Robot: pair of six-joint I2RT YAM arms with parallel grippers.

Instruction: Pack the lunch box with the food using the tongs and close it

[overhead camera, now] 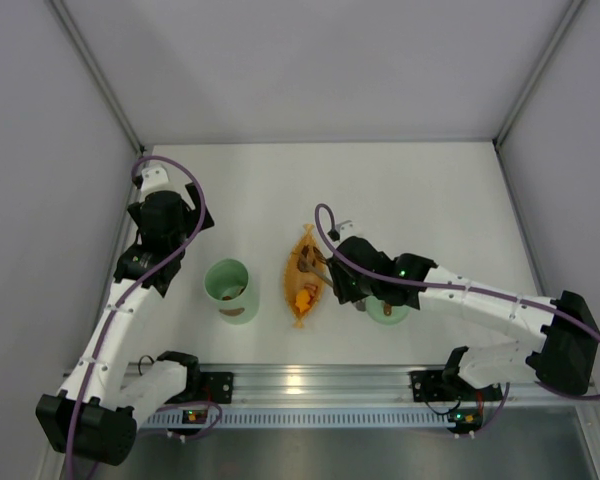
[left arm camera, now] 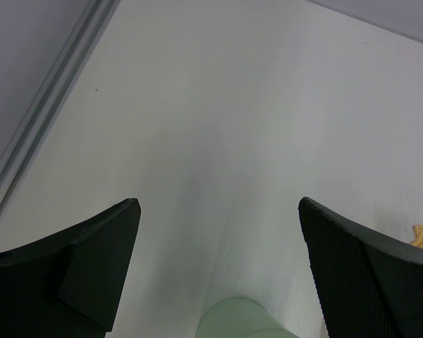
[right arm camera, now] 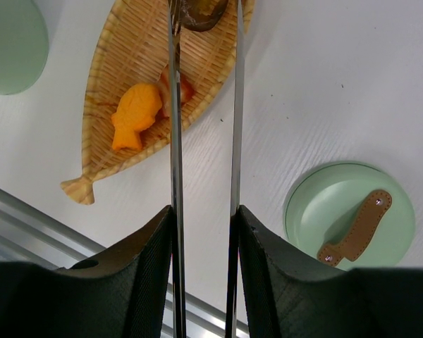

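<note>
A fish-shaped woven basket (overhead camera: 293,285) (right arm camera: 102,141) lies mid-table, holding an orange fish-shaped piece (right arm camera: 136,109), a reddish piece (right arm camera: 184,91) and a dark brown piece (right arm camera: 201,15). My right gripper (overhead camera: 310,266) reaches over the basket, holding long metal tongs, part open around the dark piece's area at the top of the right wrist view; whether they touch it I cannot tell. My left gripper (overhead camera: 170,205) hovers at the back left, open and empty.
A green cup (overhead camera: 226,282) (left arm camera: 243,318) stands left of the basket. A green round dish (overhead camera: 397,313) (right arm camera: 317,208) with a brown strip (right arm camera: 361,222) is on the right. The back of the table is clear, bounded by walls.
</note>
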